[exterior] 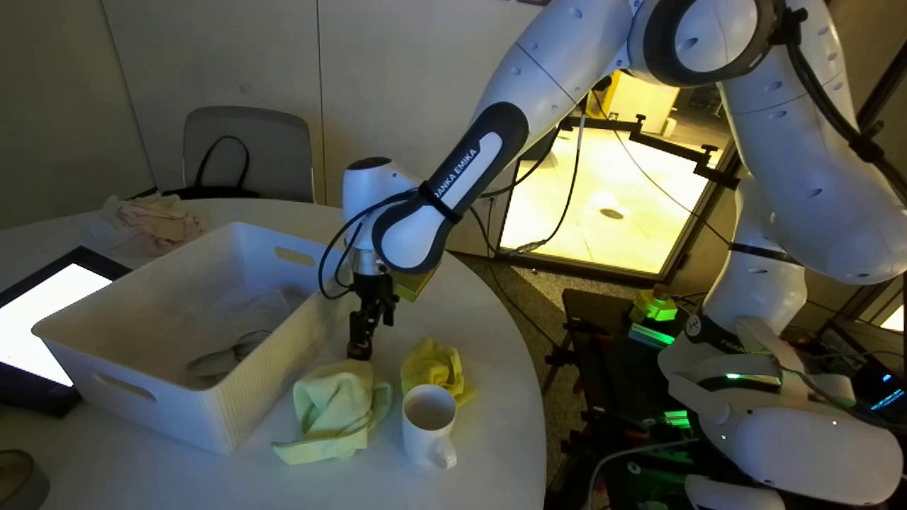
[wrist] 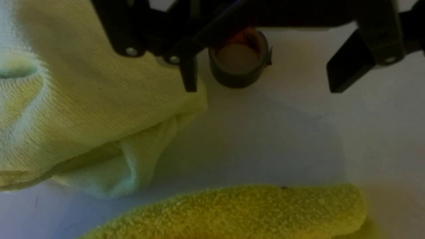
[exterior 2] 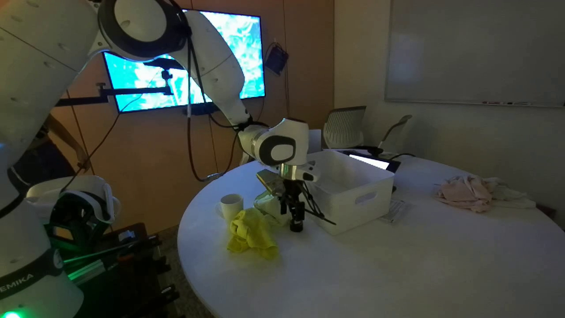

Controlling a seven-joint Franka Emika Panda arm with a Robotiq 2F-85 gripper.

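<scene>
In the wrist view my gripper is open, its dark fingers wide apart with nothing held. A small dark roll of tape (wrist: 237,79) with a reddish inside lies on the table, its hole facing up, nearer the left finger in that picture. Exterior view 1 shows the gripper (exterior: 371,327) pointing down just over the tape roll (exterior: 359,350). A pale green cloth (exterior: 333,408) is bunched beside the roll, and a yellow cloth (exterior: 431,367) lies a little apart. Whether a finger touches the roll cannot be told.
A white bin (exterior: 234,421) stands close beside the gripper, with some items inside. A white mug (exterior: 425,442) is upright near the cloths. A lit tablet (exterior: 51,327) sits beyond the bin. Pinkish cloth (exterior 2: 468,193) lies farther off. The table's front (exterior 2: 371,270) is clear in exterior view 2.
</scene>
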